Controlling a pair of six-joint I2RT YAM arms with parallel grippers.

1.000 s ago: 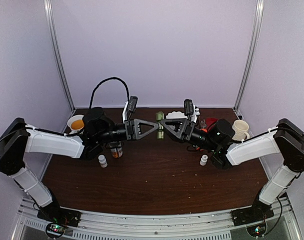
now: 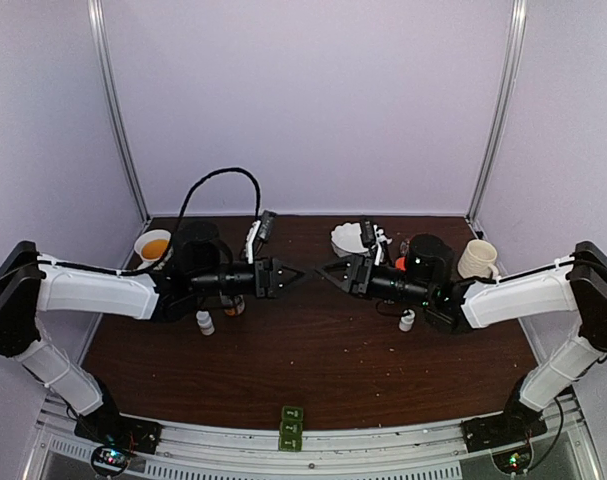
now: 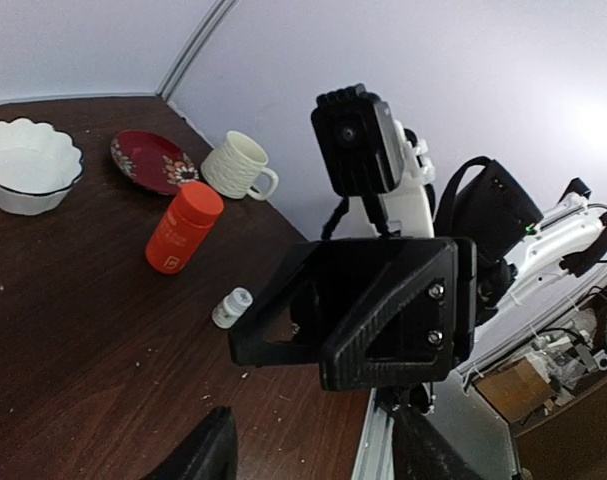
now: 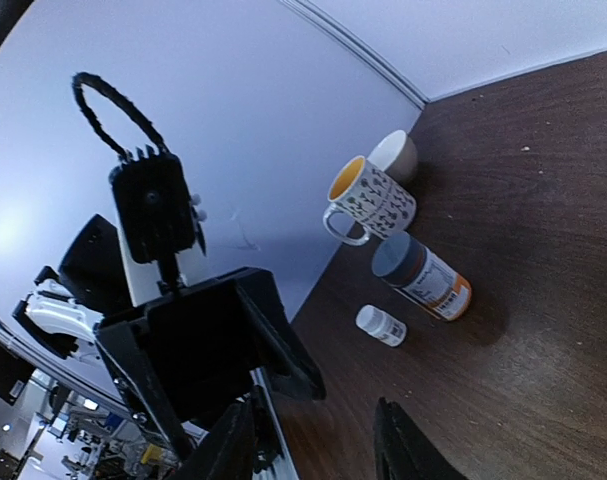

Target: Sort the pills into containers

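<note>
A green compartmented pill box (image 2: 291,428) shows at the table's front edge, over the metal rail; whether it rests there or is falling, I cannot tell. High above the table, my left gripper (image 2: 299,273) faces my right gripper (image 2: 326,271), a small gap between them. Both have their fingers apart with nothing between. A red-orange pill bottle (image 3: 184,228) and a small white bottle (image 3: 232,307) stand on the right side. An orange-and-white labelled bottle with a dark cap (image 4: 421,276) and another small white bottle (image 4: 381,325) stand on the left.
At the back, a white scalloped bowl (image 3: 29,165), a red plate (image 3: 155,161) and a cream mug (image 3: 238,164) stand toward the right. A patterned mug (image 4: 371,199) and a white bowl (image 4: 394,156) are at the left. The table's middle (image 2: 303,350) is clear.
The green pill box was between the grippers, and now appears at the front edge. The gripper tips have drawn slightly apart.
</note>
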